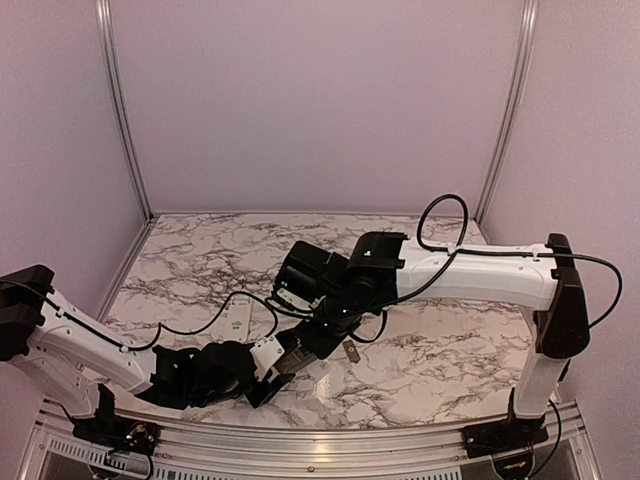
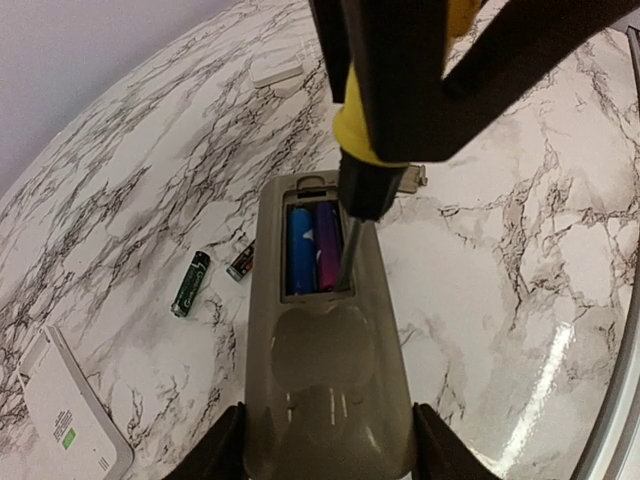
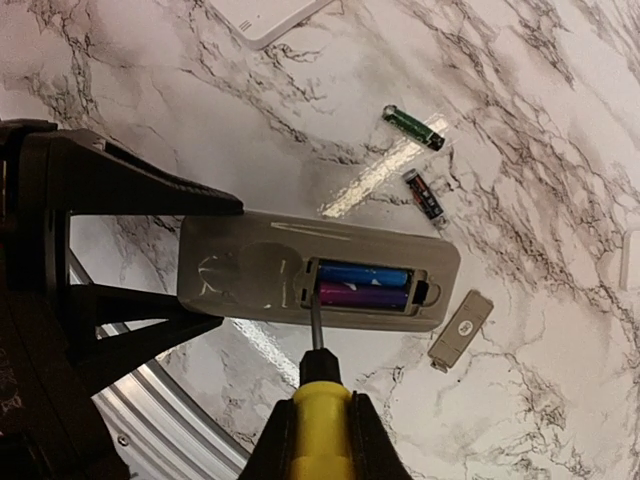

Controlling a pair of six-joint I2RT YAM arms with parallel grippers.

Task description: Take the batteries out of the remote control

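My left gripper is shut on the grey remote [image 2: 320,350], holding it above the table with its battery bay uppermost. Two batteries, a blue one [image 3: 360,273] and a purple one [image 3: 360,292], sit in that bay. My right gripper is shut on a yellow-handled screwdriver [image 3: 322,400]; its metal tip reaches into the bay at the end of the purple battery nearer the left gripper. In the top view both grippers meet low at the front centre, largely hiding the remote.
Loose on the marble table lie a green battery [image 3: 410,126], a dark battery [image 3: 424,196] and the grey battery cover [image 3: 460,330]. A white object [image 2: 70,410] lies at the left, another [image 2: 275,65] further back. A metal rail [image 1: 330,435] runs along the front.
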